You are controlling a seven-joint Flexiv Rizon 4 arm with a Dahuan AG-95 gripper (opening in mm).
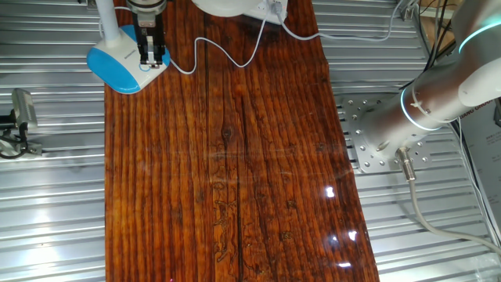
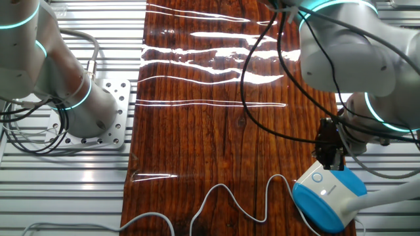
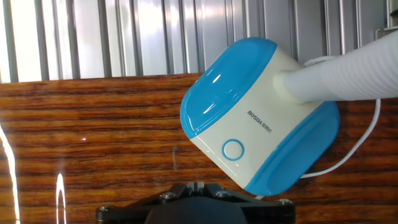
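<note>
A lamp base (image 3: 261, 118), white in the middle with blue ends, rests at the table's edge with its white post rising from one side. On the white part is a round touch button (image 3: 233, 149) ringed in blue. My black gripper (image 1: 152, 64) points down over the base's button side in the first exterior view. In the wrist view the gripper appears shut, its fingertips together with nothing seen between them, a little off the base's near edge. From the second exterior view, the gripper (image 2: 330, 168) is close by the button; whether it touches the base cannot be told.
A white cable (image 1: 227, 53) winds across the brown wooden table (image 1: 235, 172) to a power strip (image 1: 270, 9). Part of a white round object (image 1: 223, 5) shows at the table's top edge. Most of the tabletop is bare. Slatted metal (image 1: 51, 204) lies on both sides.
</note>
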